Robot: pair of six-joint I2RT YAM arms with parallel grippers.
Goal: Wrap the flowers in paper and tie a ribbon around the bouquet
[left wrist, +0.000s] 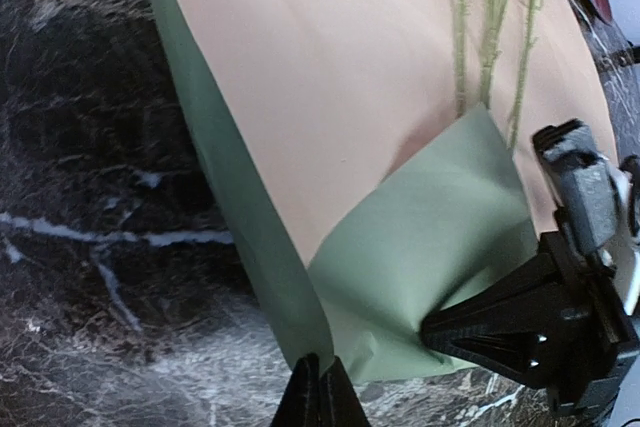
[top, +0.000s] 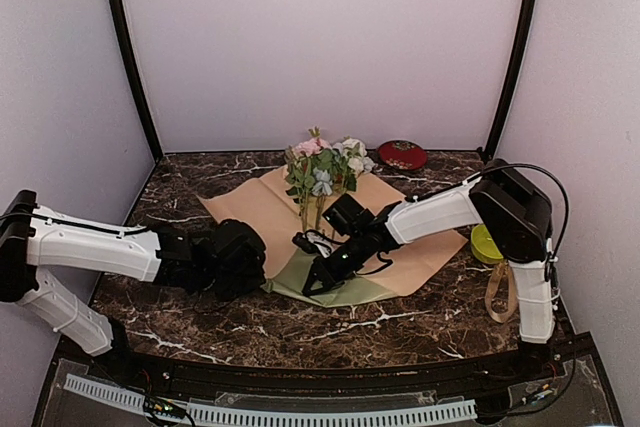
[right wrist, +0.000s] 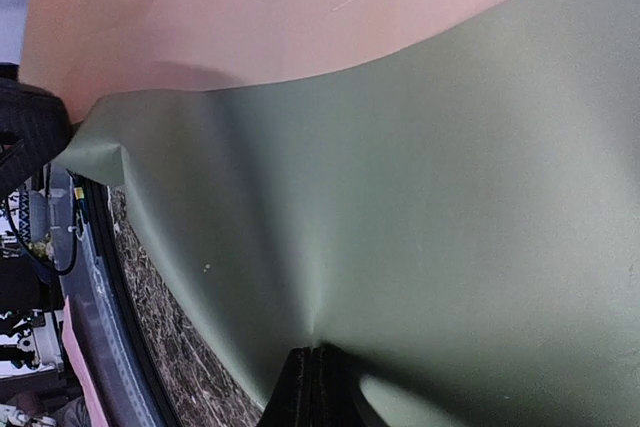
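Note:
The fake flowers [top: 325,162], pink, white and pale blue with long green stems, lie on the pink wrapping paper [top: 235,204]. The paper's near corner is folded up over it, its green side [left wrist: 430,217] showing; the tip covers the stem ends in the left wrist view. My left gripper is shut on the paper's left edge, which stands raised with its green underside exposed. On the green fold, my right gripper is shut with its tips against the paper, where creases gather; whether it pinches any is unclear.
A red round dish [top: 402,155] lies behind the flowers. At the right are a green bowl [top: 487,244] and a tan ribbon loop [top: 501,292]. Dark marble table [top: 260,337] is bare along the front.

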